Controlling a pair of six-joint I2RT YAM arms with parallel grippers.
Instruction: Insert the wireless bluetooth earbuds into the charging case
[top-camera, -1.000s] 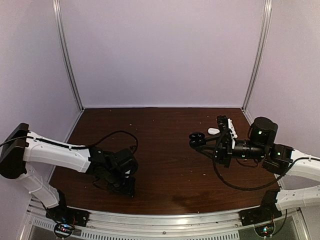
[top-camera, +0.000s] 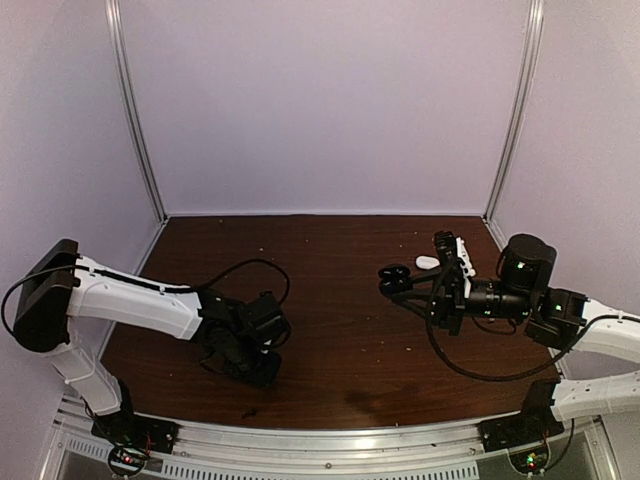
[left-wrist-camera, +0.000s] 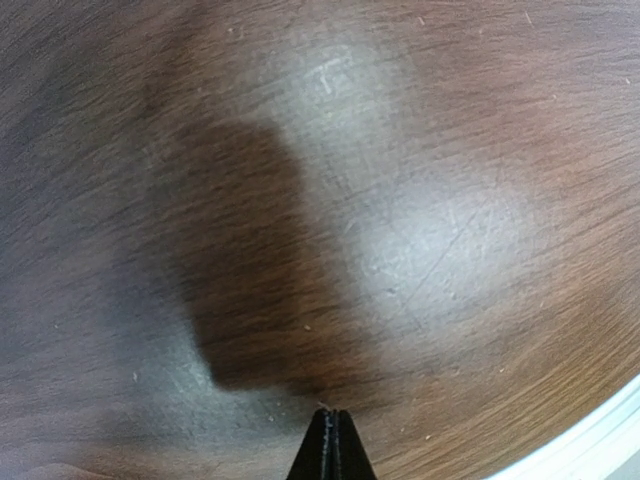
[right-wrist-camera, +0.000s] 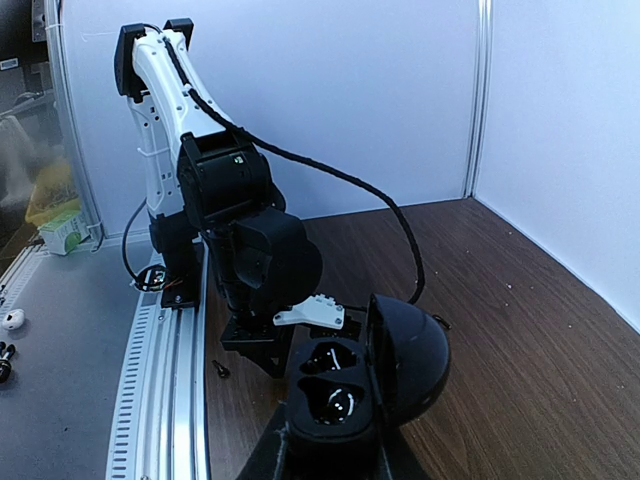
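Note:
The black charging case (top-camera: 395, 280) (right-wrist-camera: 328, 410) is held up in my right gripper (top-camera: 405, 288), lid open. Its two wells show shiny interiors and look empty in the right wrist view. My left gripper is shut, nothing visible between its fingers, pointing down at bare table (left-wrist-camera: 200, 80); in the top view it is low at front left, mostly behind its own arm. A small dark object (top-camera: 249, 412) (right-wrist-camera: 222, 369), possibly an earbud, lies near the front edge; I cannot tell exactly what it is.
A white object (top-camera: 427, 262) is at the back right, partly behind the right arm. The table's centre and back left are clear. A metal rail (top-camera: 330, 443) runs along the front edge, and white walls enclose the other sides.
My left arm has moved a little to the right in the top view. My left gripper has closed on nothing, missing the small dark object near the front edge. The right arm and the case have not visibly moved.

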